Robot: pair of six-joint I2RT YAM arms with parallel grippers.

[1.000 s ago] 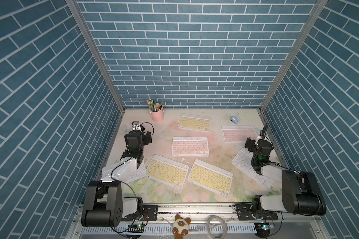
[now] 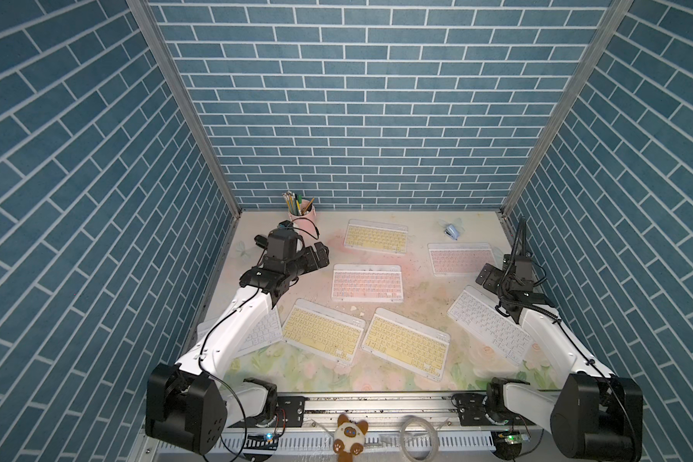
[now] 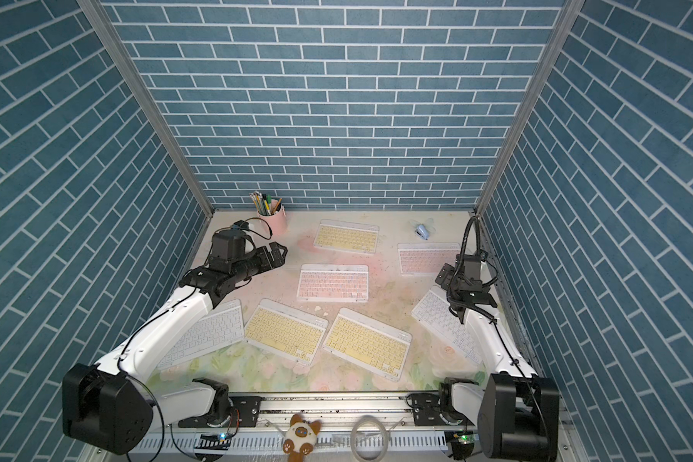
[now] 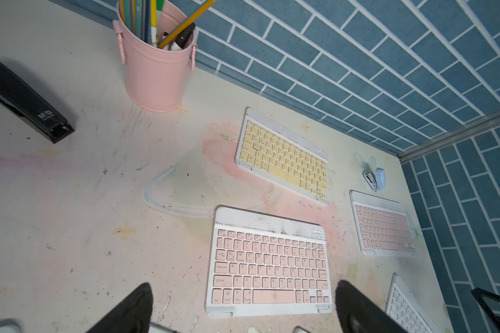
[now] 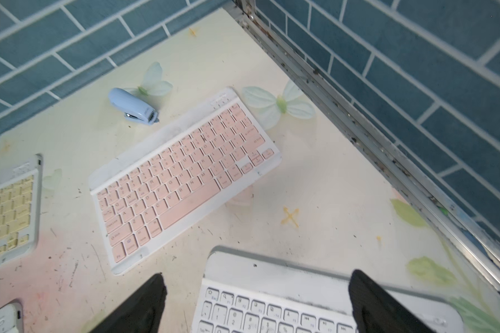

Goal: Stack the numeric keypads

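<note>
Several keypads lie apart on the table: pink at centre (image 2: pixel 366 283) and back right (image 5: pixel 183 183), yellow at back centre (image 2: pixel 375 237), front left (image 2: pixel 322 330) and front centre (image 2: pixel 405 343), white at far left (image 3: pixel 204 337) and right (image 2: pixel 485 323). My left gripper is raised left of the centre pink keypad, fingers apart and empty. My right gripper hangs over the right white keypad's upper end, open and empty, facing the back-right pink keypad.
A pink pen cup (image 4: pixel 155 77) stands at the back left, beside a black stapler (image 4: pixel 27 97). A small blue stapler lies at the back right. Walls close in the back and both sides; bare table lies left of centre.
My left gripper has risen and moved rightward toward the centre. My right arm has lifted and shifted slightly rightward. The keypads have not moved.
</note>
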